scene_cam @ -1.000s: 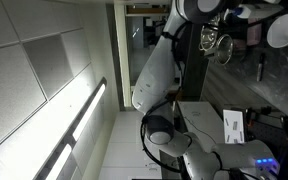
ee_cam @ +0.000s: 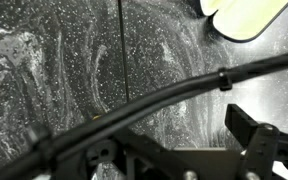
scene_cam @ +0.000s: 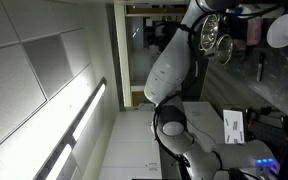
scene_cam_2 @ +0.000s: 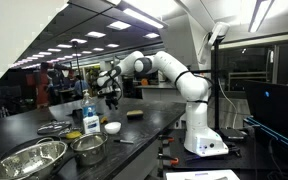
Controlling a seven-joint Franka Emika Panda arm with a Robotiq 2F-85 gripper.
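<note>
My gripper (scene_cam_2: 112, 98) hangs at the end of the white arm, above the far part of the dark counter in the second exterior view. In the wrist view its black fingers (ee_cam: 241, 126) reach in from the bottom edge, partly behind a thick black cable. They stand open, and nothing shows between them. A yellow piece with a dark edge (ee_cam: 246, 14) lies on the speckled counter at the top right of the wrist view, apart from the fingers. The gripper is hard to make out in the first exterior view.
A metal pot (scene_cam_2: 89, 150), a colander (scene_cam_2: 29, 161), a clear bottle (scene_cam_2: 91, 121) and a white bowl (scene_cam_2: 113, 128) stand on the near counter. A yellowish block (scene_cam_2: 135, 113) lies farther right. Bare counter (ee_cam: 59, 70) shows left in the wrist view.
In the first exterior view the arm's links have swung somewhat to the right. The pots and white bowl look unmoved.
</note>
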